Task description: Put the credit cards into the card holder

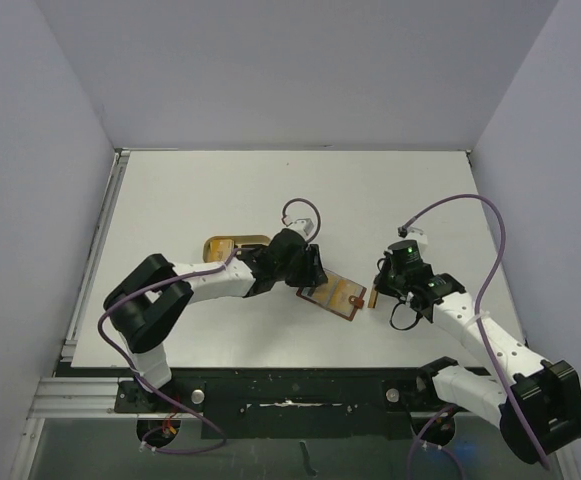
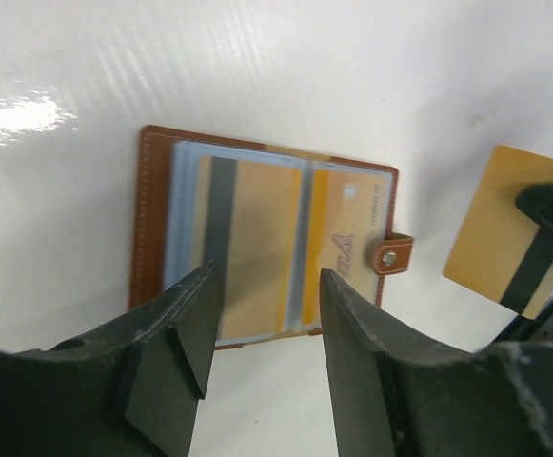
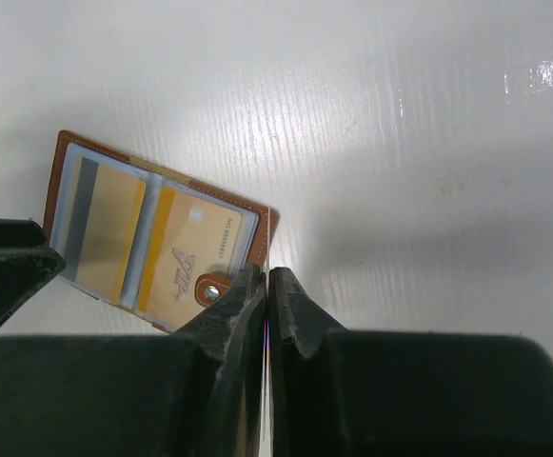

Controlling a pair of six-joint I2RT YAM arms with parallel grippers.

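The brown card holder (image 1: 348, 310) lies on the table, its clear sleeves facing up. In the left wrist view, a gold card with a dark stripe (image 2: 260, 238) sits in one sleeve, and a gold card with lettering (image 2: 360, 214) in the other. Over the holder's nearer part, my left gripper is open with nothing between its fingers. My right gripper, beside the snap-tab end, is shut on another gold card, which stands edge-on in the right wrist view and is apart from the holder.
A tan tray (image 1: 210, 258) behind the left arm holds a gold card (image 1: 225, 246); the arm hides part of it. The back and front left of the white table are clear.
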